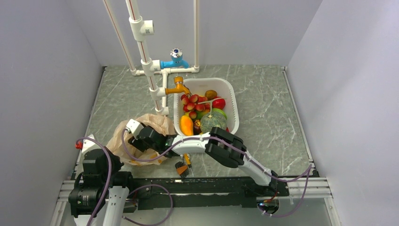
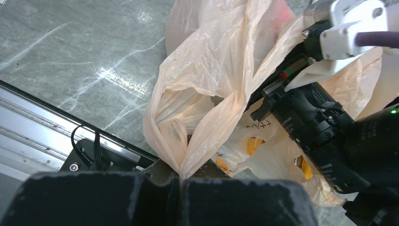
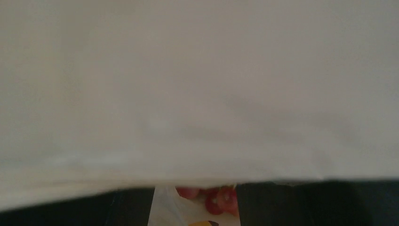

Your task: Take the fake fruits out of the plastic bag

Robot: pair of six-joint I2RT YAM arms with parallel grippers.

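The pale plastic bag [image 1: 160, 123] lies crumpled at the left front of the counter. In the left wrist view a fold of the bag [image 2: 202, 61] runs down into my left gripper, which is shut on it. My right gripper reaches into the bag's mouth, its tip partly covered by film. Bag film fills most of the right wrist view. Below it, my right gripper is part open, with a gap between its dark fingers. Through the gap show red round fruits [image 3: 227, 200] and something yellow; whether any touches the fingers is unclear.
A white basin [image 1: 230, 92] holding several fake fruits, including a green melon [image 1: 213, 121], stands right of the bag. Pipes with a blue tap [image 1: 176, 63] and an orange tap [image 1: 178, 87] rise behind. The counter's right side is clear.
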